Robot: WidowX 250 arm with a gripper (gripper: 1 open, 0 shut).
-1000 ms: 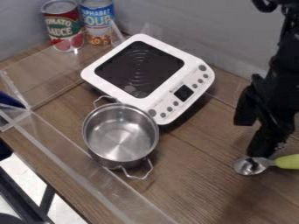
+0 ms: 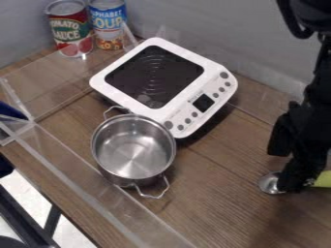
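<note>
My black gripper (image 2: 295, 170) is at the right edge, low over a ladle (image 2: 269, 183) with a steel head and yellow-green handle; it covers much of the handle, and its fingers are too dark to show how they stand. A steel pot (image 2: 134, 149) with two handles stands on the wooden counter (image 2: 220, 213) at centre left. A white hotplate (image 2: 207, 102) with a black top and control buttons lies behind the pot.
Two cans, tomato sauce (image 2: 70, 26) and alphabet soup (image 2: 107, 21), stand at the back left. A clear plastic panel runs along the left side. The counter between pot and ladle is bare.
The gripper has shifted slightly right and down along the ladle's handle, now covering more of it. The pot and hotplate have not moved.
</note>
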